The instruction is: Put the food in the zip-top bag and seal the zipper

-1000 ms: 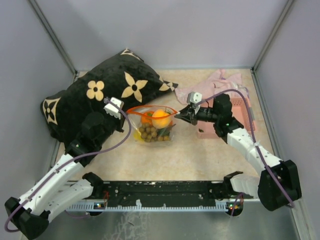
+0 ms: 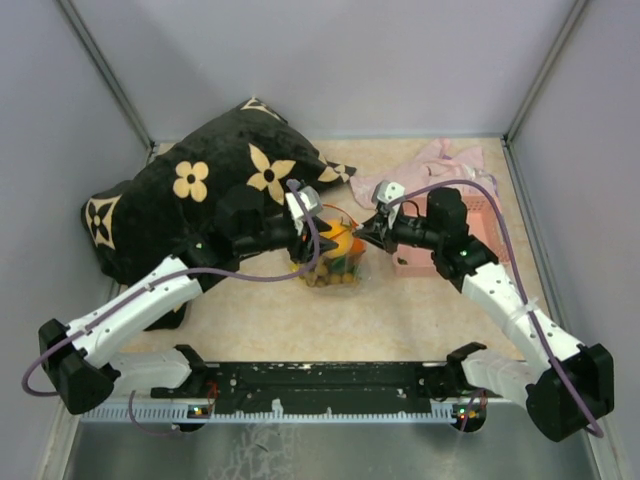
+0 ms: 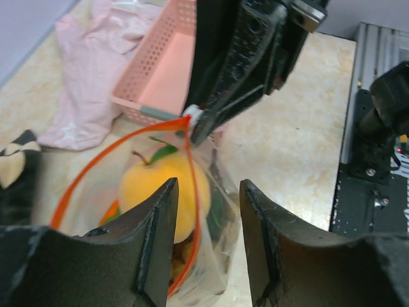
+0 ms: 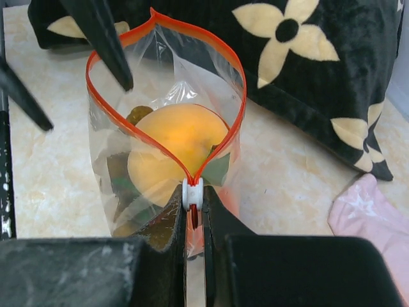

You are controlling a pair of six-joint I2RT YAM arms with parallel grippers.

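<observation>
A clear zip bag (image 2: 330,272) with an orange zipper stands in the middle, its mouth open, holding a large yellow-orange fruit (image 4: 167,137), several small round brown items and some green pieces. My right gripper is shut on the white slider end of the zipper (image 3: 193,118). My left gripper stands open over the front of the bag, close to the zipper rim, with nothing clearly between its fingers; in the right wrist view its fingertips hang above the bag's mouth at the upper left.
A pink basket (image 3: 153,77) stands at the right, a pink cloth (image 2: 420,170) at the back right. A black patterned cushion (image 2: 180,210) fills the back left. The front of the table (image 2: 240,330) is clear.
My left gripper has moved right from beside the bag's left end to over the bag. The right gripper, with the zipper end, has shifted slightly.
</observation>
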